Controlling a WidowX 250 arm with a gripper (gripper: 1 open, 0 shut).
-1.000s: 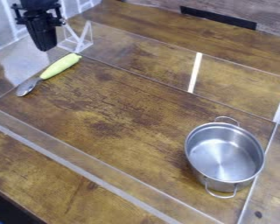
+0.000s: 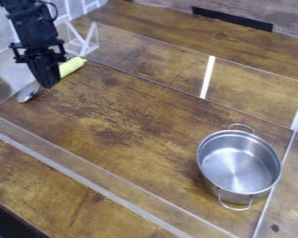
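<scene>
My black gripper [image 2: 45, 76] hangs at the upper left, low over a spoon with a pale yellow-green handle [image 2: 72, 65] and a silver bowl [image 2: 29, 93]. Its fingertips look shut, and they cover the middle of the spoon, so whether they touch it is hidden. A steel pot [image 2: 238, 165] with two wire handles stands at the lower right.
Clear plastic walls border the wooden worktop [image 2: 127, 121] on several sides. The middle of the worktop is bare, with free room between the spoon and the pot.
My gripper has come down from the top left edge to low over the spoon, hiding its middle. The spoon and pot look unmoved.
</scene>
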